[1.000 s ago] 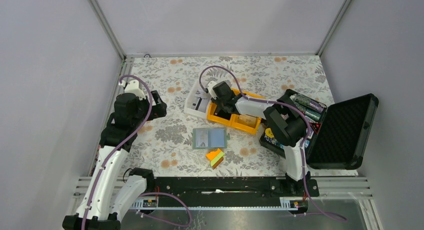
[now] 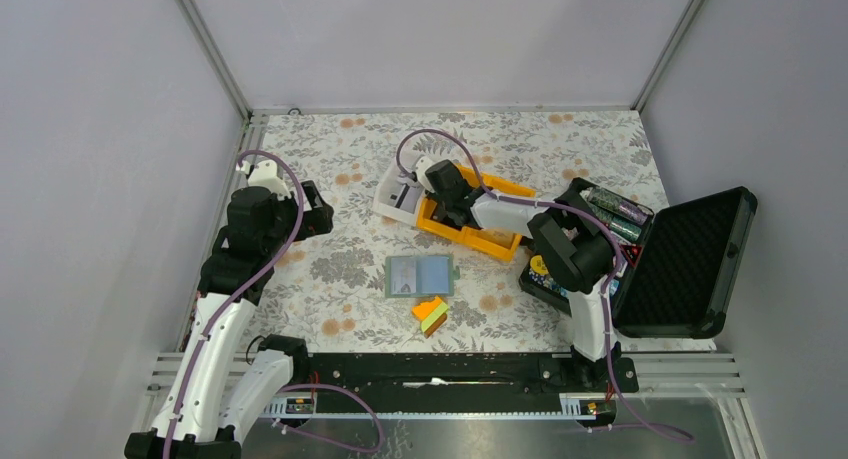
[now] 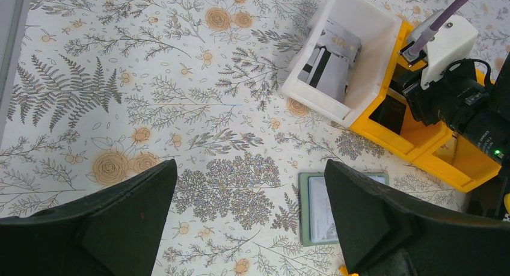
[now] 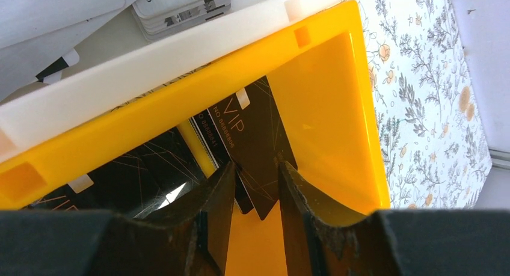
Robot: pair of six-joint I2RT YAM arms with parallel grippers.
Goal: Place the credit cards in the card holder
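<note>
Black VIP cards (image 4: 255, 138) lie in the yellow tray (image 4: 322, 107), more black cards (image 4: 126, 180) beside them. My right gripper is down inside that tray, part open, a fingertip at either side near the VIP card's lower half; whether it grips the card I cannot tell. The white tray (image 3: 294, 83) holds silver cards (image 3: 334, 59). The flat card holder (image 2: 420, 276) with pale pages lies in front of the trays. My left gripper hangs open and empty over the table's left side.
An open black case (image 2: 680, 264) with tools stands at the right. Small orange, green and brown pieces (image 2: 430, 314) lie before the holder. The back and left of the table are clear.
The yellow and white trays have shifted slightly rightward and up in the top view, with my right gripper in the yellow one. The left arm is unchanged.
</note>
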